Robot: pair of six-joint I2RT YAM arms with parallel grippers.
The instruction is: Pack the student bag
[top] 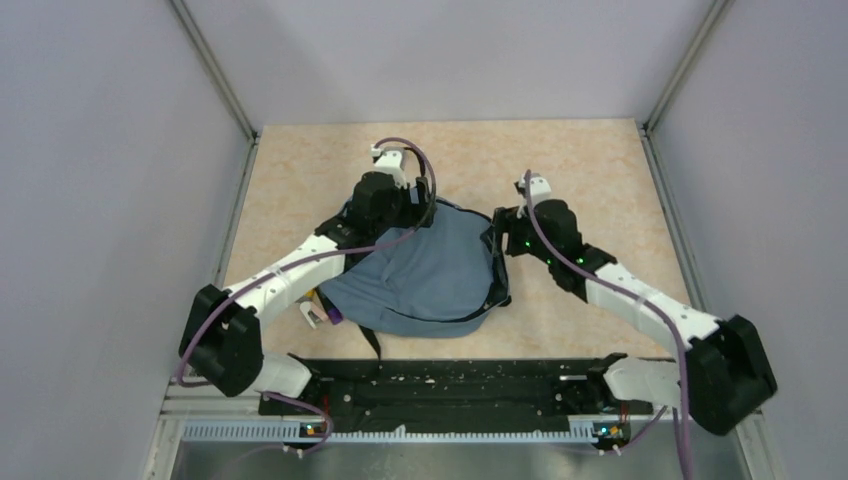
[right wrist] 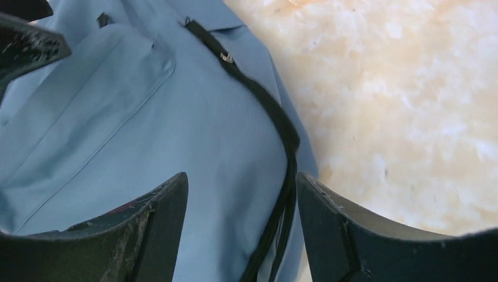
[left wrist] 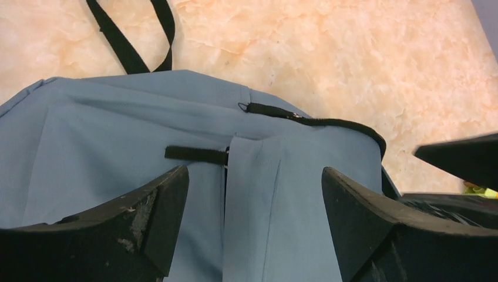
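The blue-grey student bag [top: 430, 265] lies flat on the table, its black zipper [right wrist: 264, 100] running along the right side and top corner. Above the upper part of the bag, my left gripper stands open, with a short black pull tab [left wrist: 197, 154] and a fabric flap visible between and beyond its fingers. My right gripper is open over the bag's right edge, the zipped edge between its fingertips in the right wrist view. Neither gripper has anything held. The zipper slider [right wrist: 226, 57] shows near the upper corner.
A white item and a purple item [top: 334, 314] lie left of the bag, partly behind the left arm. A black loop strap [left wrist: 164, 35] extends past the bag's top. Bare table [top: 590, 160] stretches at the back right. The two grippers are fairly close together.
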